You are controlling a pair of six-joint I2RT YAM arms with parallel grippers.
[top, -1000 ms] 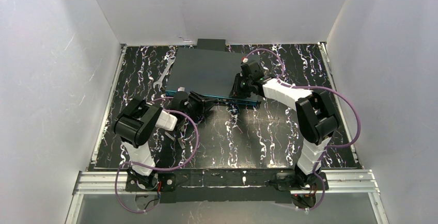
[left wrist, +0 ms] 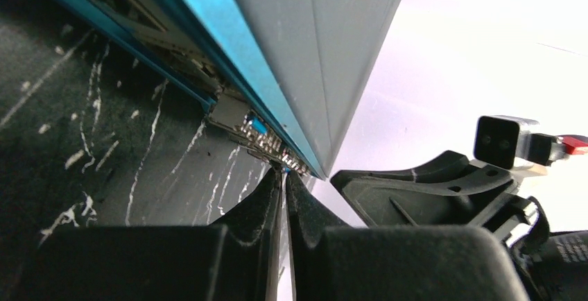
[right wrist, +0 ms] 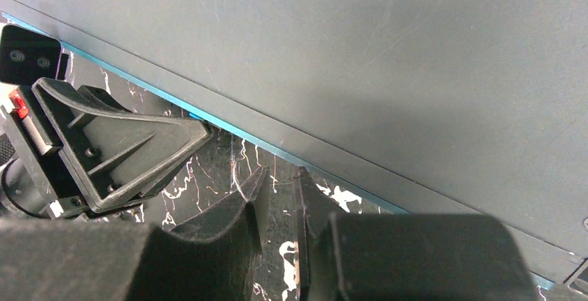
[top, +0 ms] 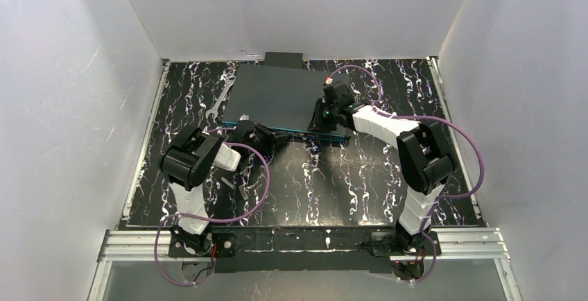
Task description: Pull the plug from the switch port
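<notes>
The switch [top: 277,96] is a wide, flat, dark grey box with a blue front edge. In the left wrist view, a metallic plug-like piece [left wrist: 229,114] with a small blue part sticks out beneath that edge. My left gripper has its tips close to the row of ports; only a narrow gap separates its fingers, and whether they touch anything is unclear. Over the right part of the front edge hangs my right gripper, slightly open, with just the dark table showing between its fingers. From above, the arms hide much of the front.
A wrench [top: 220,96] lies left of the switch, and two small pieces [top: 243,193] rest near the left forearm. Purple cables [top: 265,183] loop along both arms. The black marbled table [top: 326,190] is clear at front centre.
Compared with a second ago, the left arm's elbow and forearm have shifted a little to the right, while its gripper stays at the front edge. The right arm looks unchanged.
</notes>
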